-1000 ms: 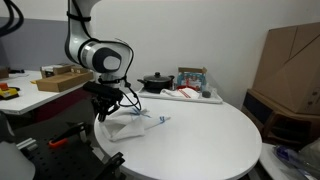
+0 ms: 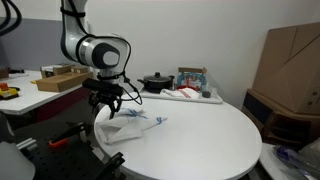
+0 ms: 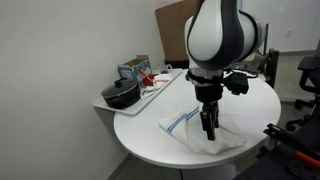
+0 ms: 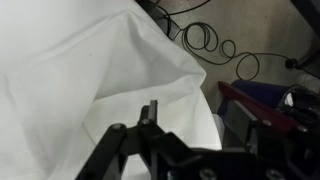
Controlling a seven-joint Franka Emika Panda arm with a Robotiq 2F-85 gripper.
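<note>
A white cloth with blue stripes [image 3: 182,122] lies rumpled on the round white table [image 2: 205,140], near the edge on the robot's side. In the wrist view, the cloth [image 4: 155,65] fills much of the left and middle, with a fold running through it and one corner reaching past the table edge. My gripper [image 3: 210,132] points down over the near part of the cloth. Its fingers [image 4: 150,112] stand apart in the wrist view, and nothing shows clamped between them. Whether the fingertips touch the cloth is hard to tell.
At the table's back stand a black pot [image 3: 121,94] and a white tray [image 3: 150,93] with small items. Cardboard boxes [image 2: 288,85] are stacked at the right, off the table. A black cable [image 4: 205,38] lies on the floor. The table's right half is clear.
My gripper has risen slightly and moved a little to the left in exterior view 1. The cloth looks nearly the same, apart from its near edge by the gripper.
</note>
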